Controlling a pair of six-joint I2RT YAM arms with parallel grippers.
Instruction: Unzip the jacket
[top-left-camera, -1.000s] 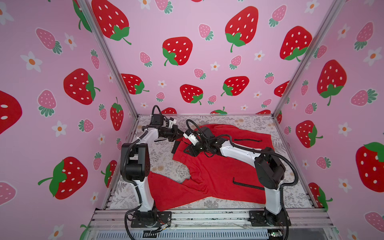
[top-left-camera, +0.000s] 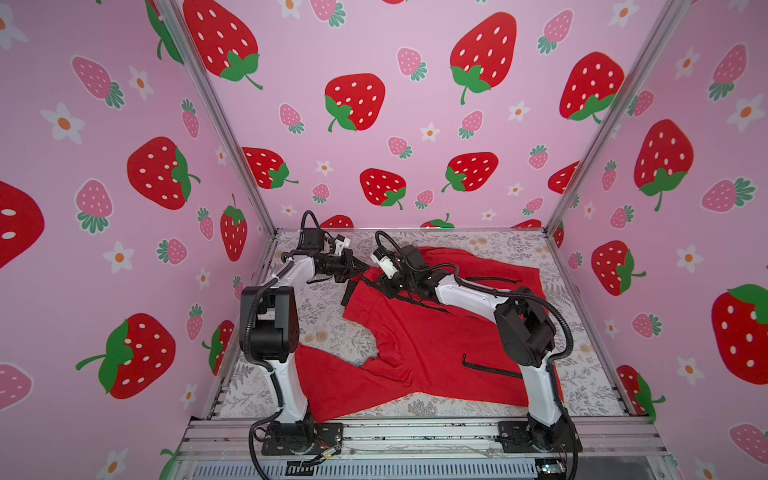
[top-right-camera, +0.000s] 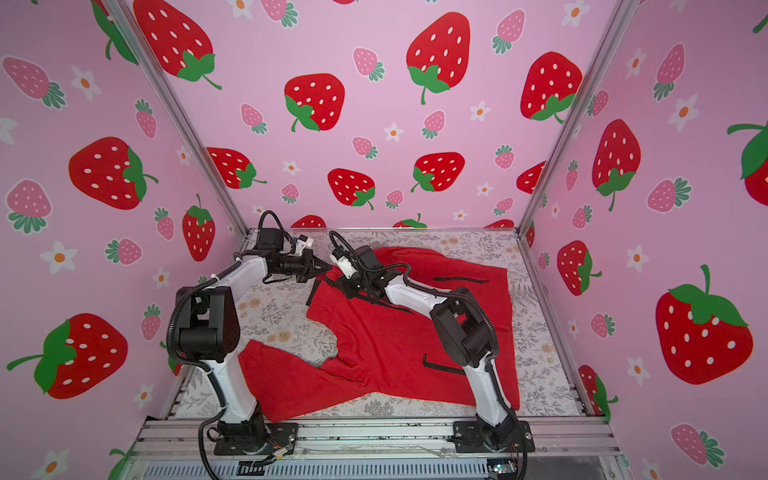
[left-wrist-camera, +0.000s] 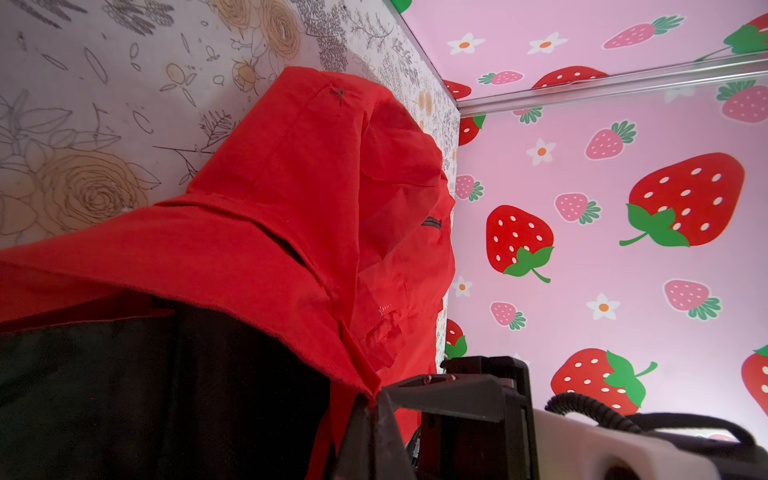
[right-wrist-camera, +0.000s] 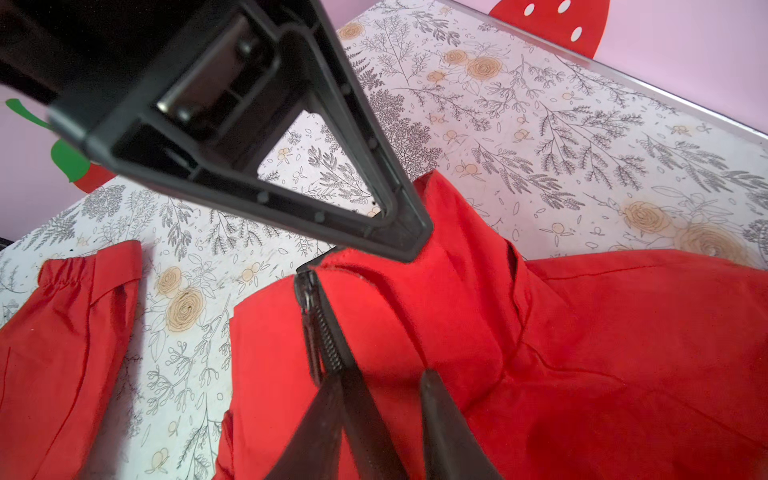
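A red jacket lies spread flat, collar at the back left. My left gripper is shut on a corner of the collar edge, the red cloth running into its fingertips. In the right wrist view, the black zipper runs down the jacket front from the collar, its slider at the top and a pull tab hanging from it. My right gripper stands part open just below the slider, over the zipper line, its fingers blurred. The tab is not between them.
A jacket sleeve stretches to the front left, close to the left arm's base. Black pocket zippers mark the jacket's front. Bare patterned table shows on the left. Both grippers are close together at the collar.
My right gripper has turned and shifted slightly at the collar, and its forearm has swung a little left. More of the black zipper line shows below it. The left arm has barely moved.
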